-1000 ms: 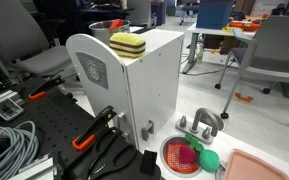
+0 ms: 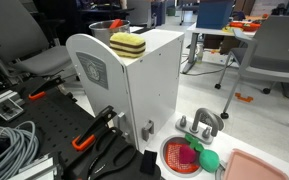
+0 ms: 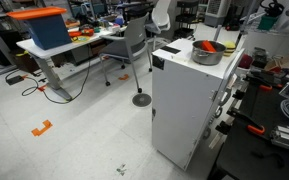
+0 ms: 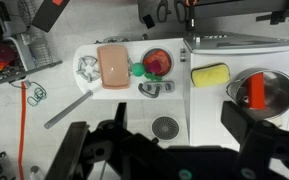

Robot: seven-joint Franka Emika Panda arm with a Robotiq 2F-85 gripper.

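In the wrist view my gripper stands open, its dark fingers (image 4: 110,140) spread apart over the white toy kitchen surface, with nothing visible between them. A metal pot (image 4: 277,90) with an orange-red item (image 4: 256,91) inside sits on the right, on top of the white cabinet (image 2: 156,85). Beside the pot lies a yellow sponge (image 4: 211,75), dark-striped along its side in the first exterior view. Below the cabinet top, a sink basin (image 2: 181,158) has a red bottom and holds a dark pink item (image 2: 187,154). Neither exterior view shows the gripper.
A green item (image 2: 209,160) and a pink board (image 2: 252,167) lie by the basin, near a grey faucet (image 2: 210,122). A round drain-like grid (image 4: 165,128) lies below them in the wrist view. Orange-handled tools and a coiled cable (image 2: 9,150) crowd the dark table.
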